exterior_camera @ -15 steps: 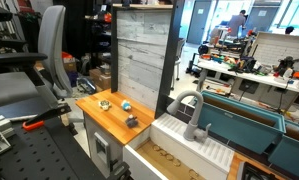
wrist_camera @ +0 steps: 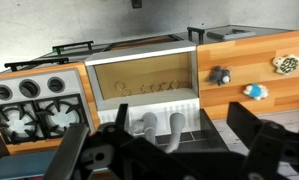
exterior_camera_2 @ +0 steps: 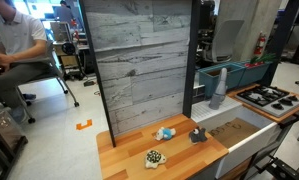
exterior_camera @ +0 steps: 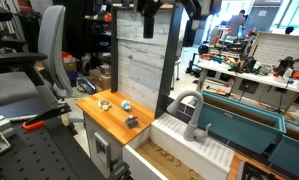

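Note:
My gripper is open, its dark fingers wide apart at the bottom of the wrist view with nothing held between them. It hangs above the toy kitchen; in exterior view 1 the dark arm (exterior_camera: 169, 8) crosses the top edge. On the wooden counter (exterior_camera_2: 179, 157) rest three small objects: a dark grey one (wrist_camera: 220, 75), a blue-and-white one (wrist_camera: 255, 91) and a pale patterned one (wrist_camera: 286, 64). The white sink (wrist_camera: 191, 72) has a brown bottom and holds none of them. A grey faucet (exterior_camera: 194, 116) rises behind it.
A stove (wrist_camera: 44, 117) with black burners and knobs lies on the sink's other side. A tall whitish wood panel (exterior_camera_2: 154, 75) with dark posts stands behind the counter. Teal bins (exterior_camera: 239, 122) sit beyond the sink.
The counter objects and sink look unchanged.

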